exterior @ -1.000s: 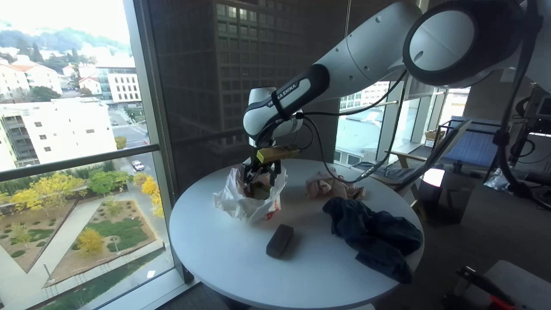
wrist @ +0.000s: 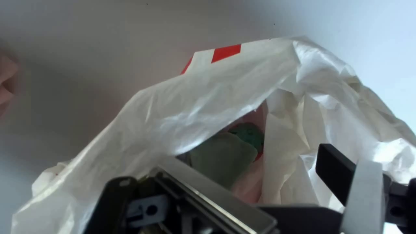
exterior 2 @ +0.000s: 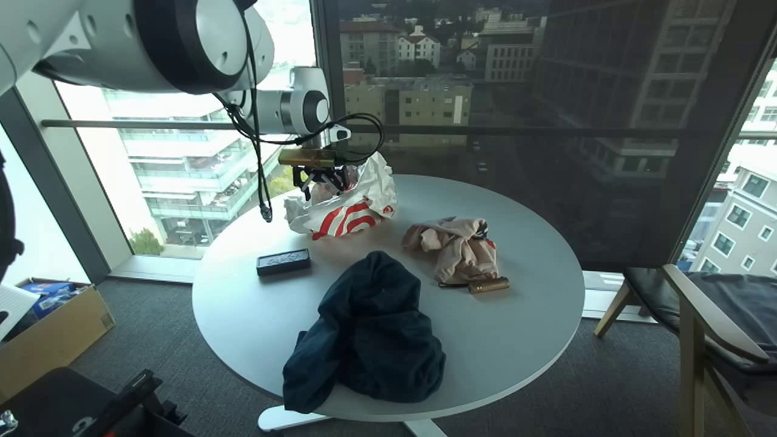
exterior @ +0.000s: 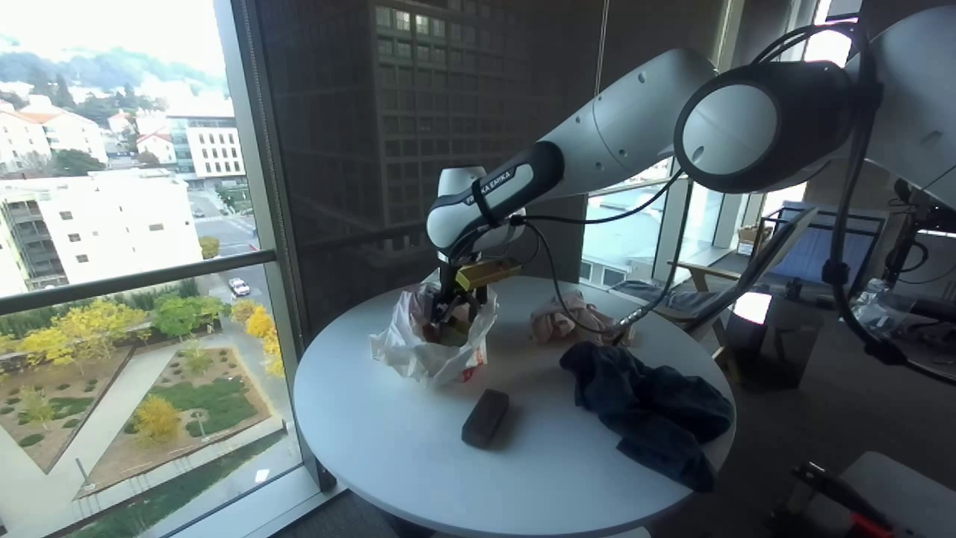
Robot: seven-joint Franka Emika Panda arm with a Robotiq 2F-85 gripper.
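A crumpled white plastic bag with red markings stands on the round table with its mouth upward. In exterior view 2 its red-striped side faces the camera. My gripper points down at the bag's mouth, its fingers apart. In the wrist view the gripper has its fingers spread over the opening, with nothing seen held between them. Inside the bag lie a dull green item and a darker green round piece beside something reddish. The fingers and the bag's folds hide part of the contents.
A dark eraser-like block lies in front of the bag. Dark blue cloth covers the table's near part; a pinkish cloth lies beyond it, with a brown cylinder beside it. The table's right side has cloth lying on it.
My arm has come down, and the gripper now sits slightly lower and a little further right at the bag's mouth. The bag, block and cloths have stayed put.
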